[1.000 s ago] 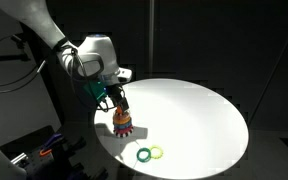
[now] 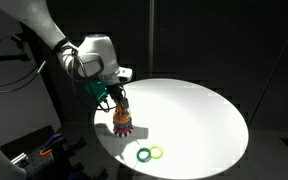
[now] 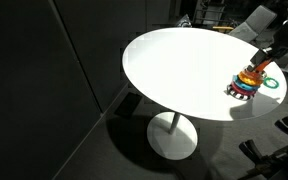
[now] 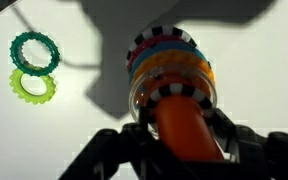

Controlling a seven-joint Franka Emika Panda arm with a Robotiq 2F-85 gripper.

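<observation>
A stacking toy of several coloured rings stands upright on the white table, near its left edge in exterior view 1. Its orange top piece rises toward the camera in the wrist view, with black-and-white striped bands and a clear ring below it. My gripper is directly over the stack, its dark fingers on either side of the orange piece. Whether they press on it cannot be made out. In exterior view 2 the same stack is at the right side of the table, under the arm.
A dark green ring and a yellow-green ring lie flat beside each other near the table's front edge. The rest of the round white table is bare. Dark floor surrounds it.
</observation>
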